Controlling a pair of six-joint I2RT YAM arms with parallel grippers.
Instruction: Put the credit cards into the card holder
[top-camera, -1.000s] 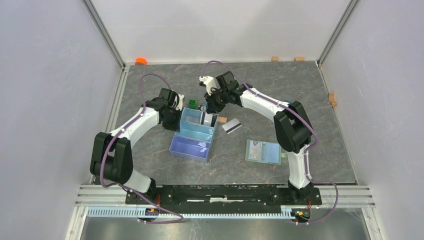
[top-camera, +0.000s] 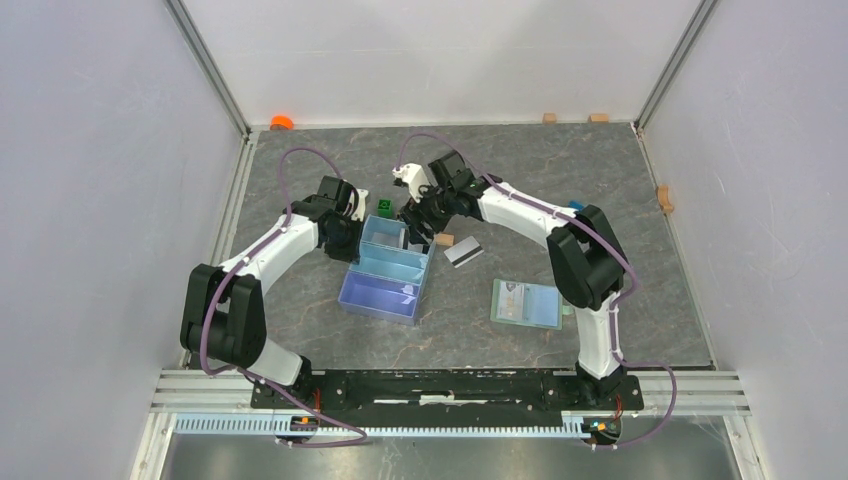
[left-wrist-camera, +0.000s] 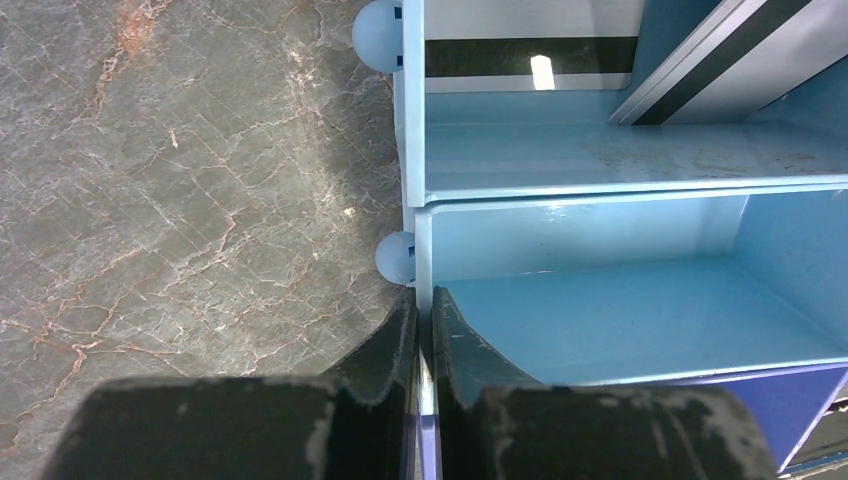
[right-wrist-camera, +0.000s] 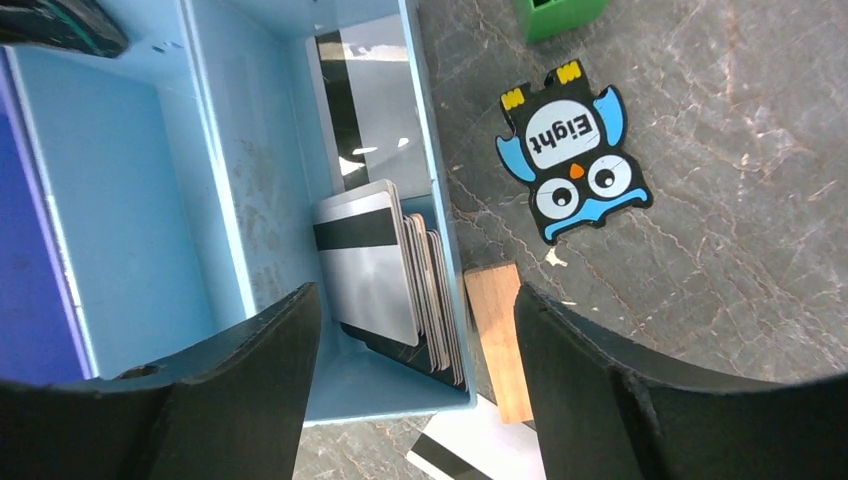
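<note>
The card holder (left-wrist-camera: 590, 310) has light-blue compartments and a purple one. My left gripper is shut on its side wall. In the far blue compartment, a leaning stack of cards (right-wrist-camera: 370, 260) stands at one end, and another card (right-wrist-camera: 385, 95) lies flat beyond it. My right gripper is open, its fingers on either side of the compartment's end, with no card seen gripped. A loose white card with a dark stripe (top-camera: 463, 251) lies on the table right of the holder, partly hidden in the right wrist view.
A wooden block (right-wrist-camera: 500, 340) lies against the holder's outer side. Behind the holder are an owl-shaped piece (right-wrist-camera: 575, 155) and a green block (top-camera: 385, 207). A pale green-edged tray (top-camera: 527, 322) rests front right. The table's right side has free room.
After a slight shift away to the right, my right gripper has moved left and forward over the far compartment, now partly covering the stack in the top view. The left arm and the holder stay put.
</note>
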